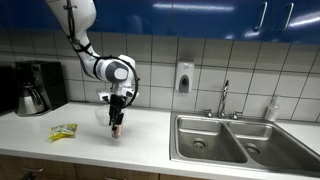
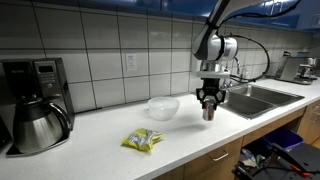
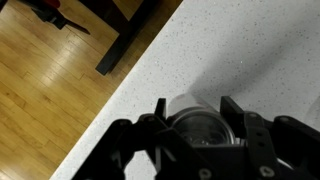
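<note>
My gripper (image 1: 116, 127) is shut on a small can-like container (image 1: 116, 134) over the white counter, left of the sink. In exterior view 2 the same container (image 2: 208, 112) appears upright between the gripper's fingers, its lower part sticking out below them. The wrist view looks down on its round, greyish top (image 3: 203, 128), with black fingers (image 3: 160, 107) on either side. Whether its base touches the counter cannot be made out.
A white bowl (image 2: 163, 108) stands behind, near the wall. A yellow-green packet (image 2: 143, 138) lies on the counter, and a coffee maker with a steel carafe (image 2: 45, 123) occupies the far end. The double sink (image 1: 240, 143) has a faucet (image 1: 223, 98). Counter between packet and sink is largely clear.
</note>
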